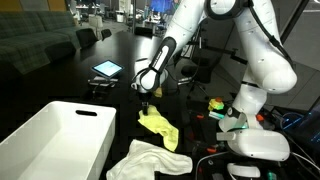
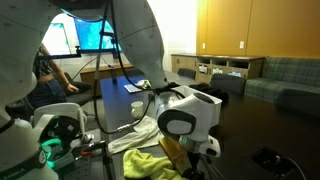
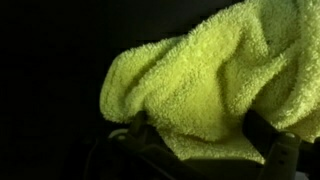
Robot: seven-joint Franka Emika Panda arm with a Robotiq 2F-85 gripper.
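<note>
A yellow-green towel (image 1: pixel 160 124) lies crumpled on the dark table in front of the arm. My gripper (image 1: pixel 147 101) is low over the towel's far end, pointing down. Close up in the wrist view, the fluffy towel (image 3: pixel 195 85) fills much of the picture, and part of it sits between the dark fingers, which stand wide apart. The fingers are open. Whether the fingertips touch the cloth or the table cannot be made out. In exterior view 2 the hand partly hides the towel (image 2: pixel 147 165).
A white cloth (image 1: pixel 148 162) lies nearer the front, beside the towel. To the left stands a large empty white box (image 1: pixel 65 137). A tablet-like object (image 1: pixel 107 69) lies behind, and a dark table stretch beyond the gripper is clear.
</note>
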